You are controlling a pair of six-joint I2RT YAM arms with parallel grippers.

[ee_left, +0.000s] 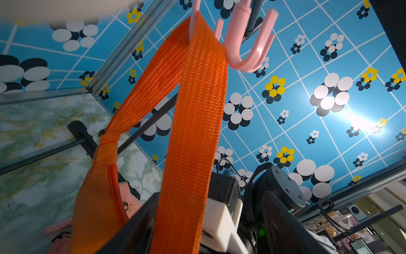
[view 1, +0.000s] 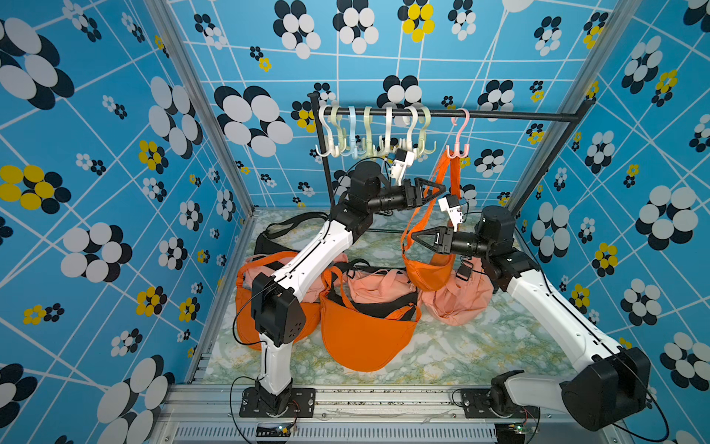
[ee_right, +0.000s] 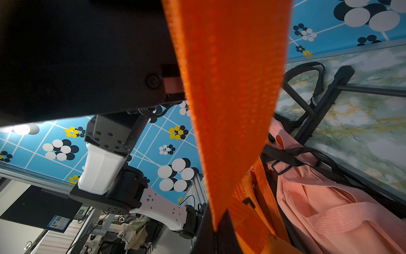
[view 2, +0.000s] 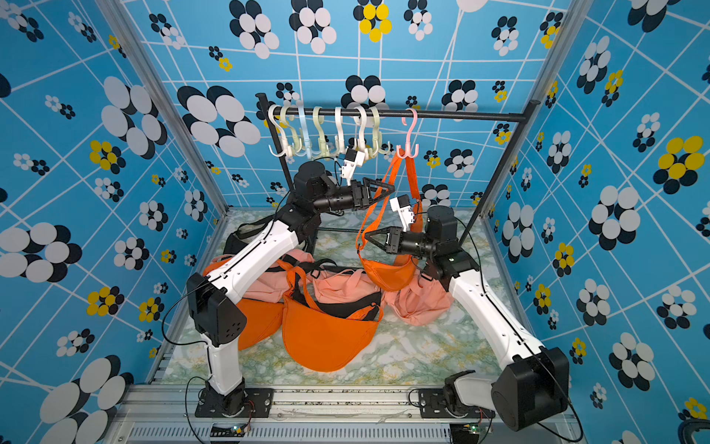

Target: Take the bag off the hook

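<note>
The orange bag (view 1: 425, 272) hangs by its strap from a pink hook (view 1: 458, 137) on the rail, seen close in the left wrist view as strap (ee_left: 194, 139) looped over hook (ee_left: 249, 59). My right gripper (view 1: 420, 236) is shut on the strap lower down, above the bag body; in the right wrist view the strap (ee_right: 228, 105) runs down to its fingers. My left gripper (view 1: 432, 188) is higher, beside the strap just below the hook, its fingers partly open around or next to it; whether they touch it is unclear.
Several white, green and blue hooks (view 1: 367, 129) crowd the rail (view 1: 532, 116) left of the pink one. Orange, pink and black bags (view 1: 369, 340) lie on the marble floor below. The front strip of floor is fairly clear.
</note>
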